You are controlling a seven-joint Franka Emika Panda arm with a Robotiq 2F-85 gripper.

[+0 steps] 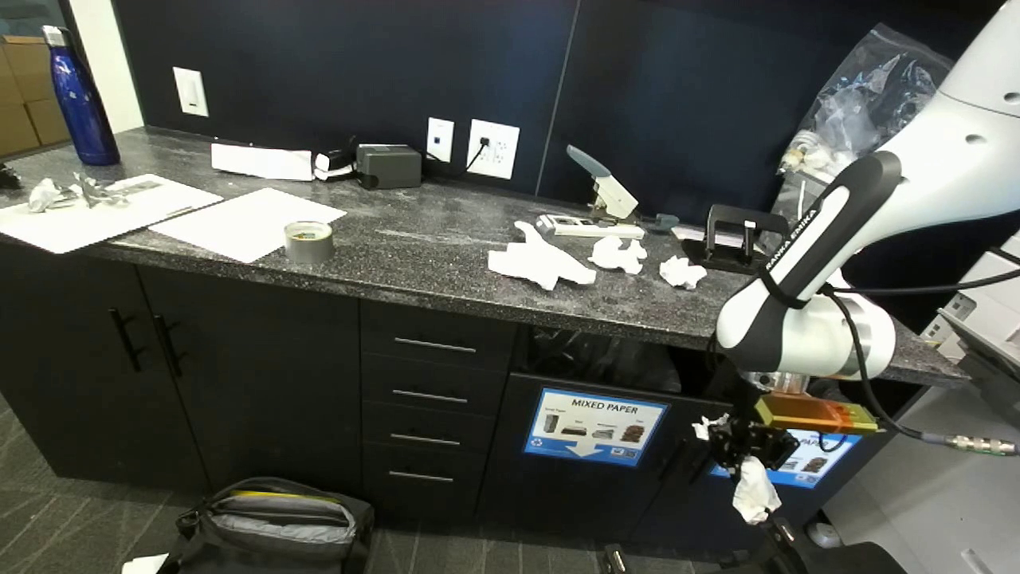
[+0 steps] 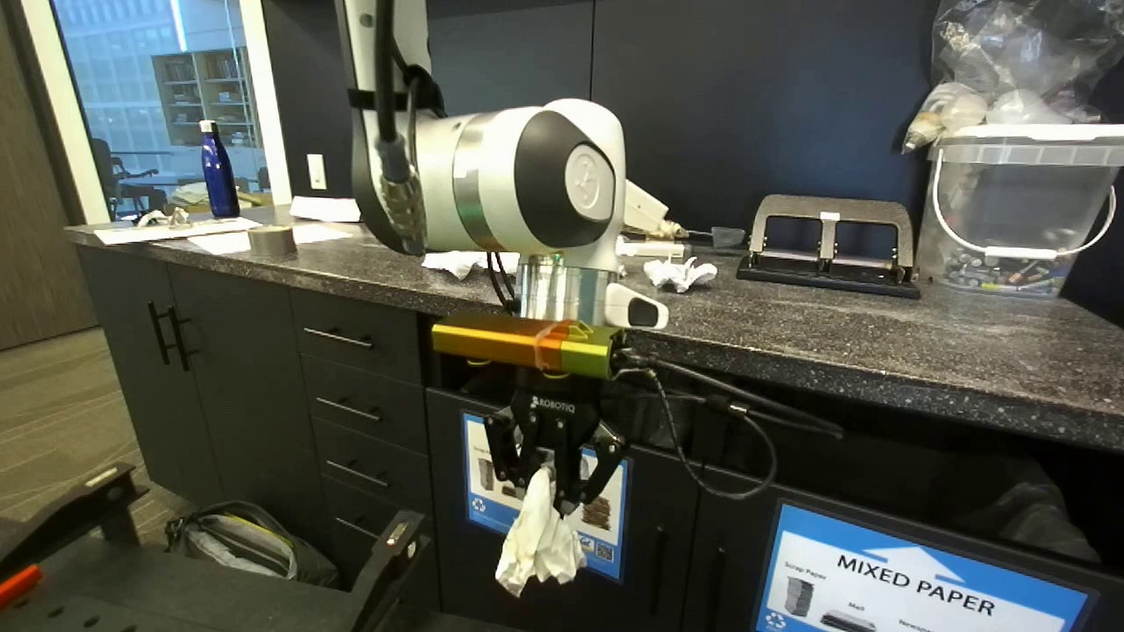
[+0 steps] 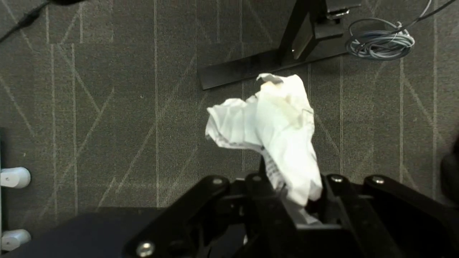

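Note:
My gripper (image 2: 555,490) is shut on a crumpled white paper (image 2: 540,542), which dangles below the fingers in front of the cabinet doors, lower than the countertop. In the wrist view the paper (image 3: 286,133) sticks out past the fingertips with carpet floor beneath it, and faint print shows on its folds. From exterior view 1, the gripper (image 1: 752,442) hangs at the right, before a blue recycling sign. Other crumpled papers lie on the counter: a large one (image 1: 540,257), a middle one (image 1: 617,253) and a small one (image 1: 683,272).
The dark countertop (image 1: 411,249) also bears a tape roll (image 1: 308,242), a stapler (image 1: 602,206), a hole punch (image 2: 832,247) and a clear bucket (image 2: 1012,211). Open slots run under its edge above the "MIXED PAPER" sign (image 1: 597,426). An open bag (image 1: 277,521) rests on the floor.

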